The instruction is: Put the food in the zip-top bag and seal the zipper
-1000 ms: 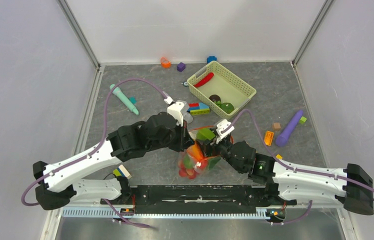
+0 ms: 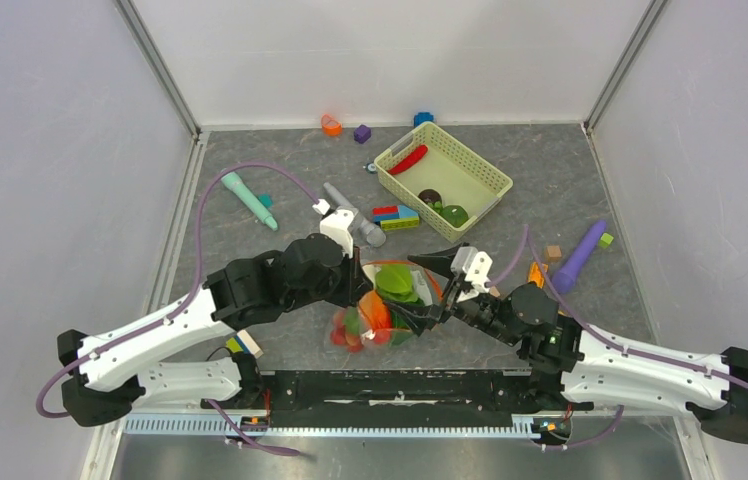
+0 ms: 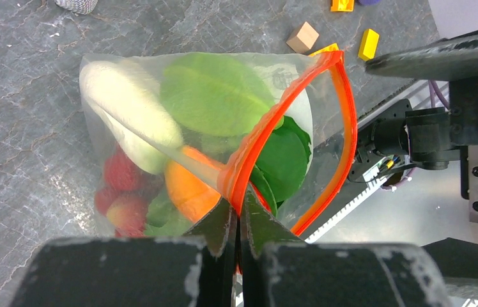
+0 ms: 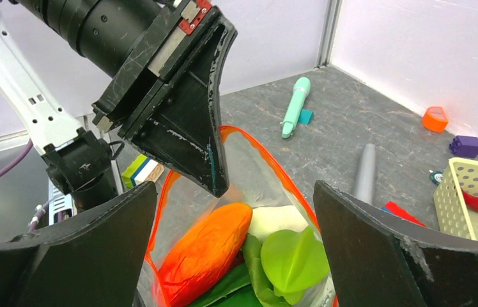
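The clear zip top bag (image 3: 115,115) with an orange zipper rim holds a white item, red round pieces, an orange item (image 4: 204,249) and green leafy items (image 4: 294,262). My left gripper is shut on the bag's rim, which gapes open toward my right side. My right gripper (image 2: 420,290) stands open over the bag's mouth, its fingers either side of the opening in the right wrist view, nothing between them but the view of the contents.
A basket (image 2: 480,200) at the back holds a red pepper and round vegetables. Toy blocks, a grey cylinder (image 4: 365,173), a mint stick (image 2: 250,200) and a purple stick (image 2: 580,255) lie around. Walls enclose the table.
My right gripper has drawn back to the right and is spread open. My left gripper has moved slightly left with the bag, which has shifted left too.
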